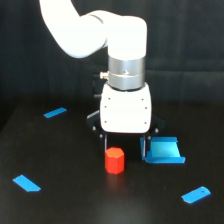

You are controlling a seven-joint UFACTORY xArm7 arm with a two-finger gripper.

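A red block (115,160) stands on the dark table, near the image centre line and below my gripper (123,149). The gripper points down from its white hand, and its dark fingers look spread apart, one on each side, with the block's top just under or in front of the gap. Whether the fingertips touch the block is hard to tell against the black background. To the right, behind the block, lies a shallow blue tray (164,158), partly hidden by the right side of the gripper.
Blue tape marks lie flat on the table: one at the far left (55,112), one at the near left (27,184) and one at the near right (196,195). The table's front and left areas are otherwise clear.
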